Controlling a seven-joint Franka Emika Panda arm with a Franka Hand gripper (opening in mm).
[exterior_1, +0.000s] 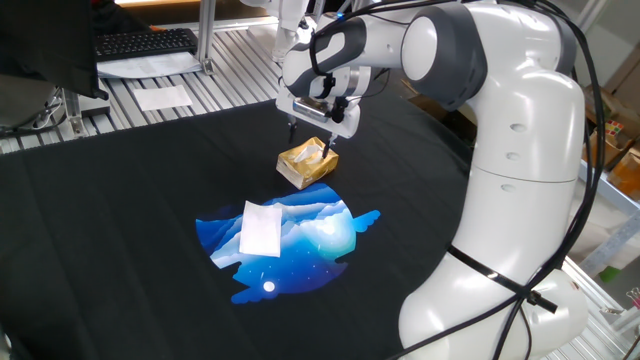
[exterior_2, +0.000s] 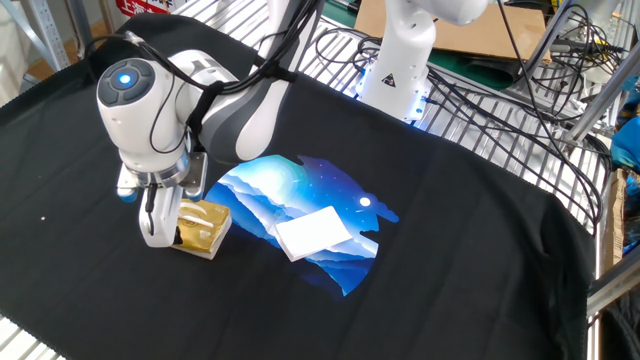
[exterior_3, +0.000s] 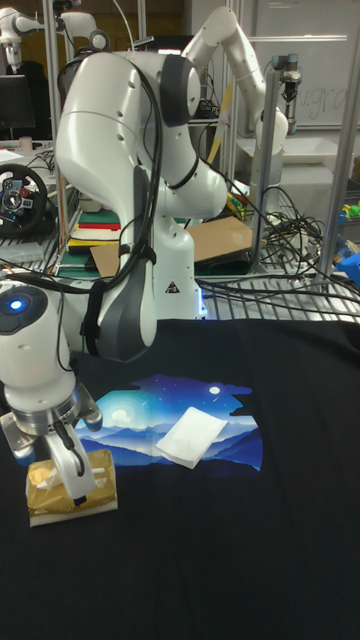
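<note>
A gold and white tissue pack (exterior_1: 300, 170) with a white tissue at its top lies on the black cloth, just beyond the blue mat in exterior view 1. My gripper (exterior_1: 309, 141) is open and points down at the pack, its two dark fingertips apart. One fingertip appears close to the pack's far edge there; contact cannot be told. In exterior view 2 the gripper hides part of the pack (exterior_2: 207, 228). From exterior view 3, a finger (exterior_3: 72, 475) hangs in front of the pack (exterior_3: 101, 496).
A blue mountain-scene mat (exterior_1: 318, 245) lies flat on the cloth, with a white rectangular item (exterior_2: 312, 233) on it. Bare black cloth (exterior_1: 110, 250) stretches widely around them. A keyboard (exterior_1: 146, 43) and a paper sheet (exterior_1: 162, 98) rest on the slatted table behind.
</note>
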